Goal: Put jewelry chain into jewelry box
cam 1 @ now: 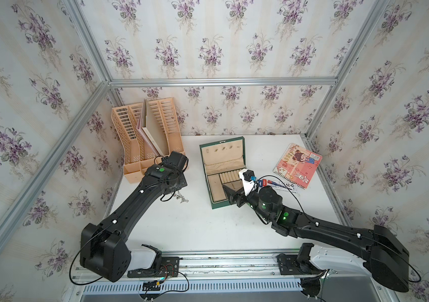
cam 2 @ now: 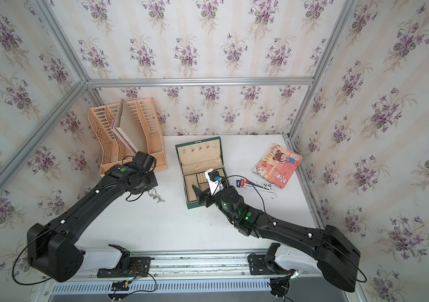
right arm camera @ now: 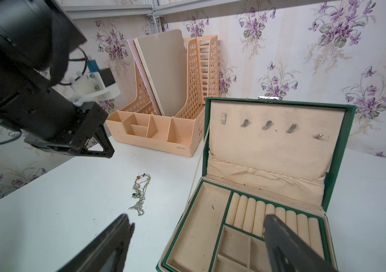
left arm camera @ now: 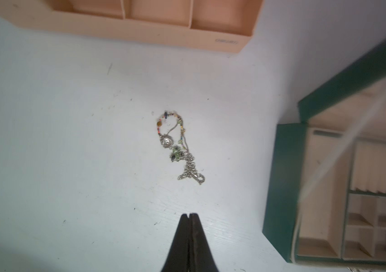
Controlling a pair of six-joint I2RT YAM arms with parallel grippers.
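Note:
The jewelry chain (left arm camera: 188, 164), silver links with a loop of coloured beads, lies bunched on the white table. In the left wrist view it is ahead of the fingertips, clear of them. My left gripper is shut with nothing between its fingers. In the right wrist view, that left gripper hangs above the table, apart from the chain (right arm camera: 139, 195). The green jewelry box (cam 1: 213, 193) stands open to the chain's right, its cream compartments bare. Over the box's front part my right gripper is open and empty.
A peach organizer (cam 1: 133, 172) holding folders stands behind the chain. Farther right are a red notebook (cam 1: 299, 165) and a white-and-blue pack (cam 2: 254, 185). The front table area is clear.

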